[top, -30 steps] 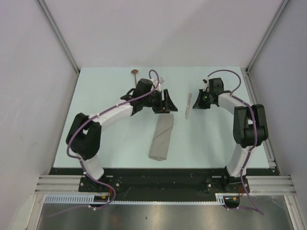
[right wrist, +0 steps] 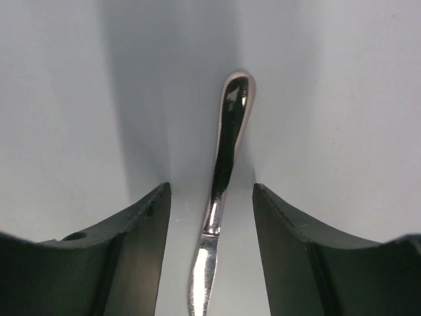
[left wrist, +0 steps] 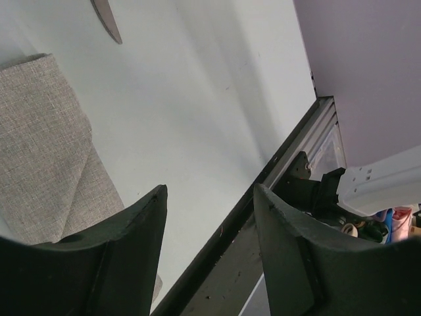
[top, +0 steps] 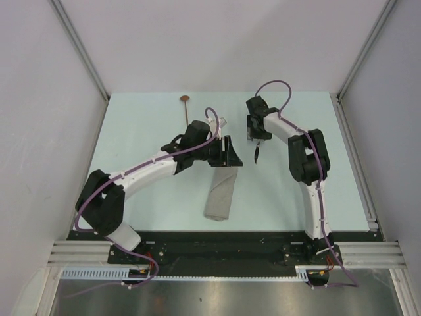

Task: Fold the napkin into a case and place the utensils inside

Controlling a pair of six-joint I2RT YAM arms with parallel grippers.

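Note:
The grey-brown napkin (top: 220, 197) lies folded into a narrow strip at mid-table; its upper end is covered by my left gripper (top: 228, 162) in the top view. In the left wrist view that gripper is open and empty, with the napkin (left wrist: 39, 145) to its left. A metal knife (top: 256, 153) rests on the table right of the napkin. My right gripper (top: 257, 137) is over its handle end. In the right wrist view the knife (right wrist: 225, 151) runs lengthwise between the open fingers, touching neither visibly. A brown spoon (top: 185, 99) lies at the back left.
The white table (top: 145, 197) is otherwise bare on the left and at the front right. A dark front edge (top: 223, 243) borders it. The left forearm crosses over the table's left half.
The right gripper has moved left from beside the knife to over its handle end. The left arm has shifted slightly, its gripper still by the napkin's upper end. Knife, spoon and napkin have not moved.

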